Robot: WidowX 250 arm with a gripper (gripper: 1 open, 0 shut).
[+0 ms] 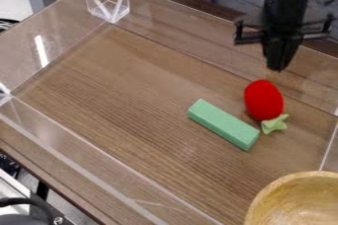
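Note:
My gripper [280, 37] is raised at the top right of the camera view, above and behind a red rounded object [263, 98], its fingers pointing down with nothing visible between them. The red object rests on the wooden table [106, 91] with a small pale green piece [275, 124] at its lower edge. A long green block [222, 124] lies to the left of and below the red object.
A large yellow bowl [297, 202] is at the bottom right, partly out of view. A clear plastic bracket [106, 2] stands at the top left. The left and middle of the table are clear.

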